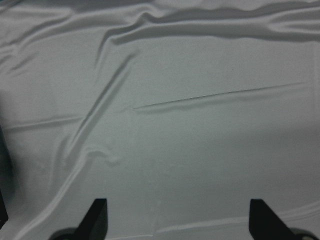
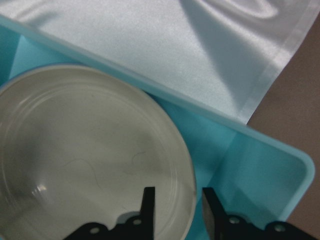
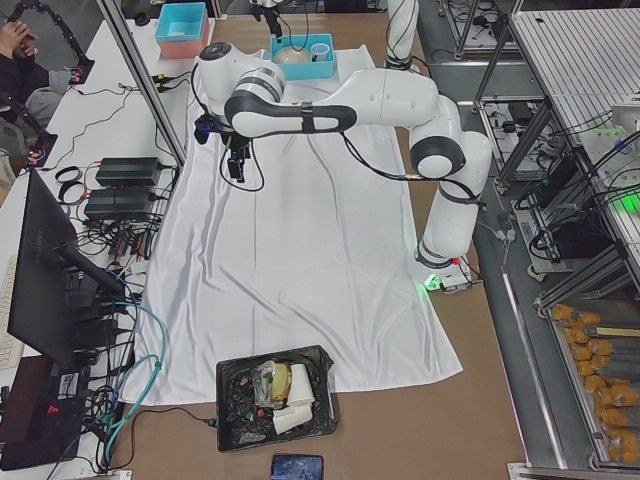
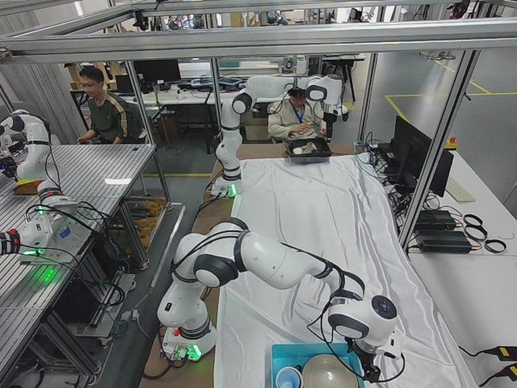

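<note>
A cream round dish (image 2: pixel 85 145) sits inside a light-blue bin (image 2: pixel 260 165), beside a small cup (image 4: pixel 288 378). My right gripper is open over the dish's edge, one finger over the dish, the other just outside its rim; whether it touches is unclear. My left gripper stands open above the white cloth (image 1: pixel 190 150), nothing between its fingers; in the camera left view it is at the upper left of the cloth.
A black tray (image 3: pixel 230 425) holding bags and pale items lies at the cloth's opposite end from the bin. A monitor (image 3: pixel 40 280) and cabling line one side; a metal frame surrounds the area. The cloth's middle is clear.
</note>
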